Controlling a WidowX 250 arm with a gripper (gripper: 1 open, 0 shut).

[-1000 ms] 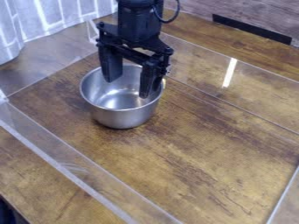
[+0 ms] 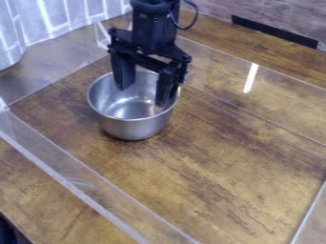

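A steel bowl [image 2: 128,119] rests on the wooden table, left of centre. My black gripper [image 2: 145,81] hangs over it from the top, its two dark fingers apart and reaching down to the bowl's opening, one at the left, one at the right near the rim. It stands open. Whether a finger touches the bowl I cannot tell, and part of the bowl's inside is hidden behind it.
The wooden table [image 2: 223,167] is clear to the right and in front. Transparent edging runs along the left and lower left, with a white curtain [image 2: 38,29] at the back left and a dark panel [image 2: 280,24] at the back right.
The gripper has shifted very slightly to the right over the bowl. The bowl looks unmoved.
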